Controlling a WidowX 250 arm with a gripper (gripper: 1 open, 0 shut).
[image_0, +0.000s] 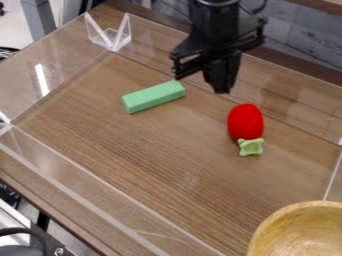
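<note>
The black gripper hangs at the top centre, over the wooden table, above and between a green block on the left and a red object with a pale green end on the right. Nothing shows between its fingers; it looks shut or nearly so, though the fingertips are small in view.
A clear plastic rack stands at the back left. A yellow bowl is at the bottom right. A black cable lies at the lower left edge. The front middle and front left of the table are otherwise clear.
</note>
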